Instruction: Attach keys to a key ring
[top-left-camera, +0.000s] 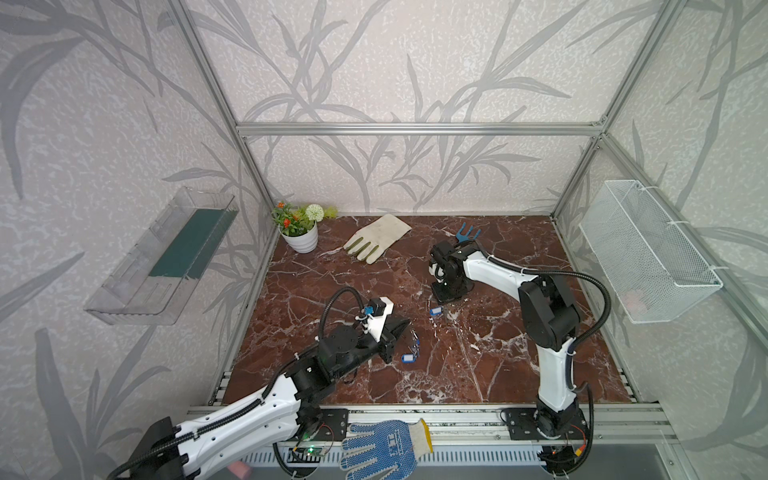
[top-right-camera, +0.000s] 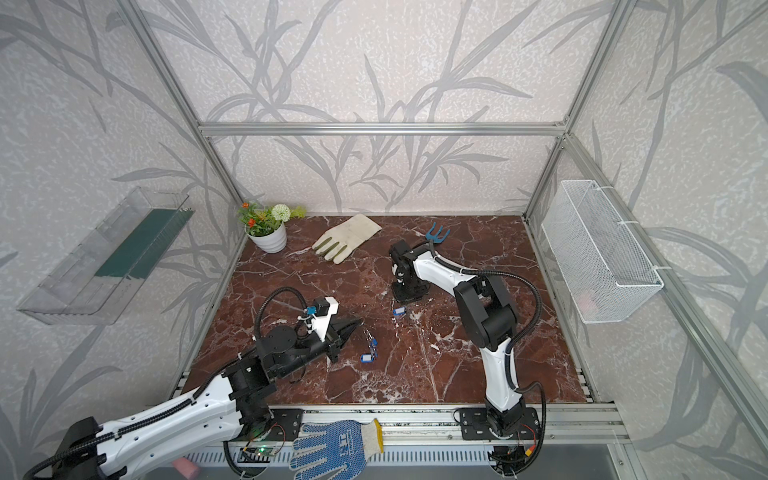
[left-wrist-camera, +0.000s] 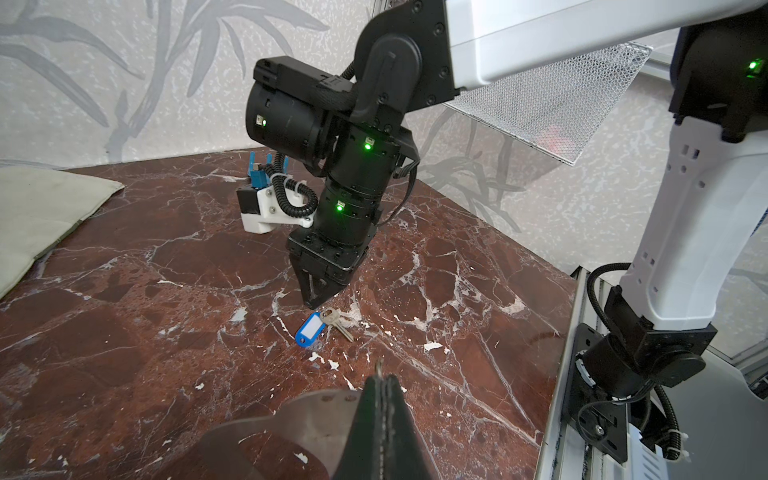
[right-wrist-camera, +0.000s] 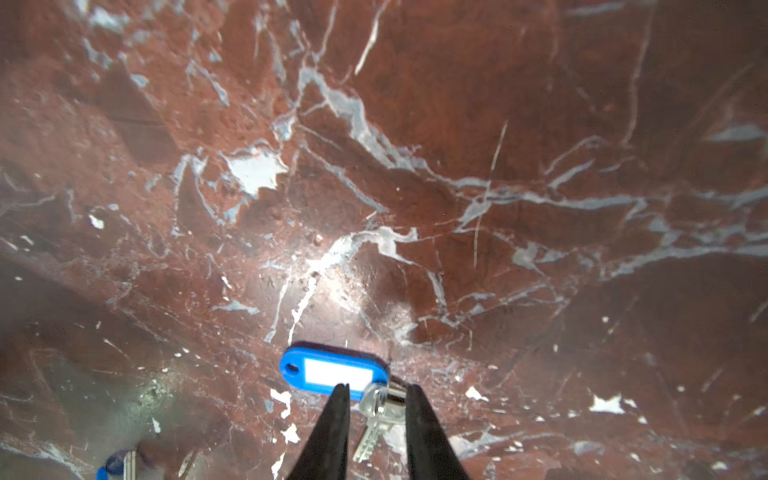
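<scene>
In the right wrist view, a blue tag with a white label (right-wrist-camera: 336, 372) lies on the table with a silver key (right-wrist-camera: 368, 440) at its end. Directly over that key, my right gripper points down with open fingers; the key shows in the gap, but contact cannot be judged. My left gripper is shut at the bottom of its wrist view. A thin, blurred grey metal piece (left-wrist-camera: 320, 420) shows at its fingertips; whether it is the ring is unclear. Below the left gripper in the top left view lies another blue tag (top-left-camera: 409, 358) with small metal pieces.
A blue fork (top-left-camera: 468, 233) lies behind the right arm, its handle hidden. Farther back are a cream glove (top-left-camera: 380, 237) and a potted plant (top-left-camera: 301, 238). Bare marble tabletop (top-left-camera: 504, 368) spreads to the front right. Wire baskets hang on both side walls.
</scene>
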